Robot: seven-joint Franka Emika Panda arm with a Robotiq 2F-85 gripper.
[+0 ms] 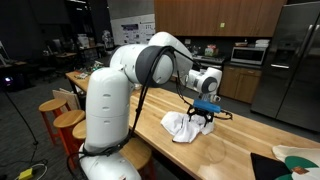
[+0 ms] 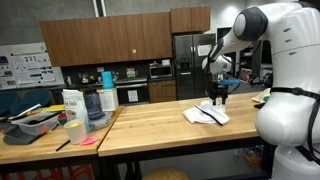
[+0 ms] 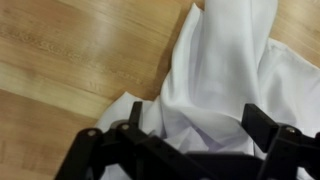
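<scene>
A white cloth (image 1: 180, 126) lies rumpled on the wooden table, and the same cloth (image 2: 200, 115) shows at the table's far end in the second exterior view. Just over it hangs my gripper (image 1: 202, 116), pointing down. In the wrist view my gripper is open, its two dark fingertips set wide apart. Folds of the cloth (image 3: 205, 75) rise between and beyond them. Whether the fingertips touch the fabric, I cannot tell. The lower part of the cloth is hidden behind the gripper.
Bare tabletop (image 1: 225, 155) extends to the right and front of the cloth. A black mat (image 1: 272, 168) and a green-and-white item (image 1: 298, 156) occupy the right edge. Bottles, cups and a blue-topped container (image 2: 107, 80) stand at the table's other end.
</scene>
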